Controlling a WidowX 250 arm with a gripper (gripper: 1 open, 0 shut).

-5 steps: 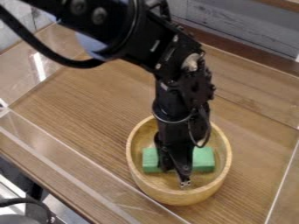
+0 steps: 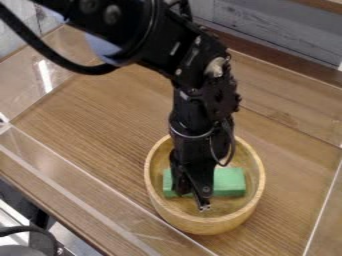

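Observation:
A wooden bowl [image 2: 247, 208] stands on the wooden table at the lower middle, with a green block [image 2: 229, 181] lying inside it. My black gripper [image 2: 195, 196] reaches down into the bowl from above, its fingers in front of the block and hiding part of it. It looks shut, and I see nothing held between its fingers.
The wooden table [image 2: 94, 115] is bare to the left of and behind the bowl. A pale wall runs along the back. A dark cable and other clutter lie off the table's edge at the lower left.
My gripper has risen slightly and shifted a little to the left. The bowl and block look almost unmoved.

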